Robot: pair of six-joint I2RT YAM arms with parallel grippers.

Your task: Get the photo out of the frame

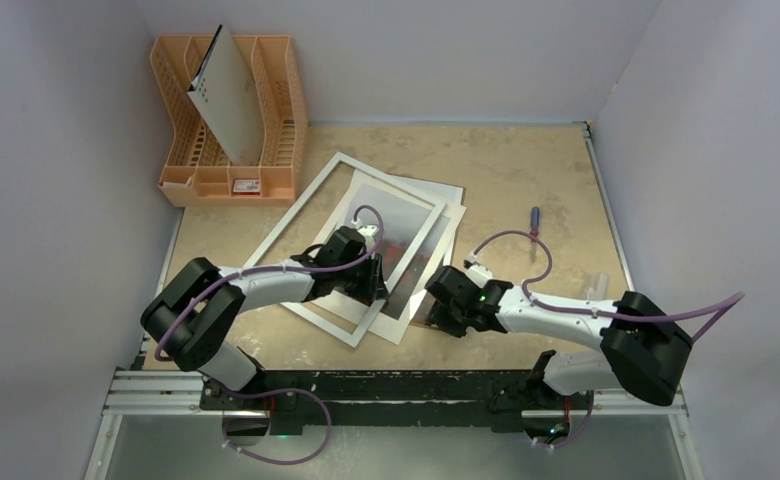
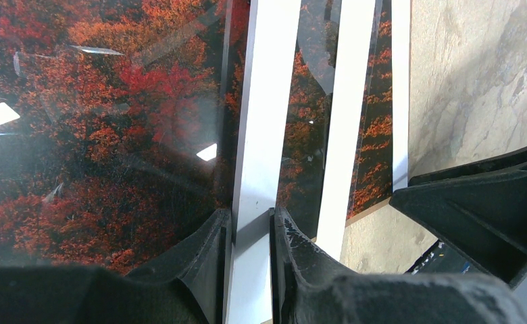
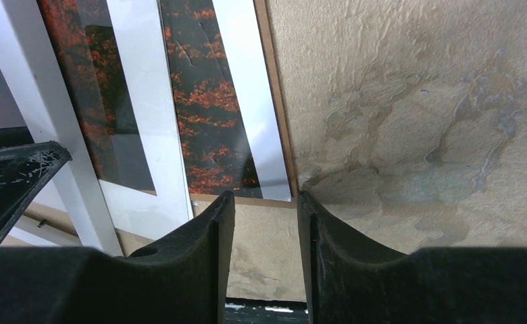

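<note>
The white frame (image 1: 294, 214) lies askew over white mats and red-foliage photo sheets (image 1: 397, 224). In the left wrist view, my left gripper has its fingertips around the white frame bar (image 2: 265, 115); whether they press on it is hard to tell. My right gripper stands open at the near corner of the white-edged lower photo board (image 3: 213, 115), its fingertips either side of that corner on the beige surface. The frame bar also shows at left in the right wrist view.
An orange organizer (image 1: 176, 180) holding an upright board stands at back left. A screwdriver (image 1: 534, 218) lies at the right. The back and right of the table (image 1: 526, 160) are mostly clear, bounded by walls.
</note>
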